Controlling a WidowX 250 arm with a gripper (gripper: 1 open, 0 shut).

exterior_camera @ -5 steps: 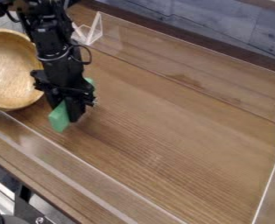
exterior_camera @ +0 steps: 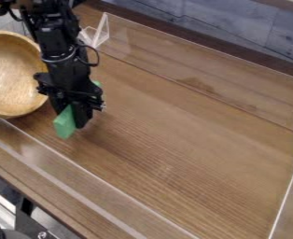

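Note:
The black robot gripper (exterior_camera: 71, 96) reaches down at the left of the view, shut on a green object (exterior_camera: 65, 122) that hangs just right of a large tan bowl (exterior_camera: 12, 75). The fingers hide part of the object. A smaller bit of green shows behind the gripper, at its right.
The wooden table (exterior_camera: 187, 149) is clear across the middle and right. A clear plastic item (exterior_camera: 94, 30) stands behind the arm. A grey marbled wall runs along the back right.
The gripper and the green object have moved slightly up, away from the table's front edge. The bowl has not visibly moved.

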